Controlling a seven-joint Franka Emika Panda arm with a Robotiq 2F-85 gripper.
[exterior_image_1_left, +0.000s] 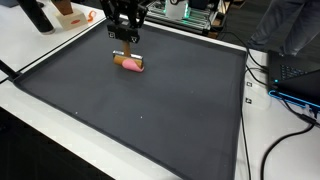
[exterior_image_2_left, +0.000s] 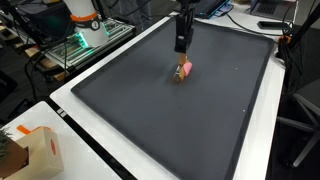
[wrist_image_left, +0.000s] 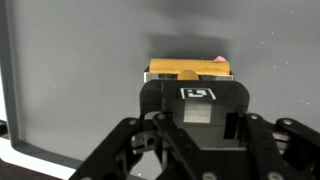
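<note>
A small wooden-coloured, hammer-like piece has a short crosswise cylinder (exterior_image_1_left: 118, 59) with a silvery edge and an upright handle (exterior_image_1_left: 127, 48). My gripper (exterior_image_1_left: 126, 39) is shut on the handle from above, and in exterior view 2 the gripper (exterior_image_2_left: 183, 46) points down over the dark mat. A pink lump (exterior_image_1_left: 132, 65) shows at the cylinder's side. The cylinder (wrist_image_left: 180, 66) lies just ahead of the gripper body in the wrist view, where the fingertips are hidden. Whether it touches the mat is hard to tell.
The dark grey mat (exterior_image_1_left: 150, 110) is clear around the piece, with a white table border (exterior_image_1_left: 80, 130). Containers (exterior_image_1_left: 66, 10) stand at the back left. A laptop (exterior_image_1_left: 294, 82) and loose cables are at the right. A wooden box (exterior_image_2_left: 39, 153) stands at the near left in exterior view 2.
</note>
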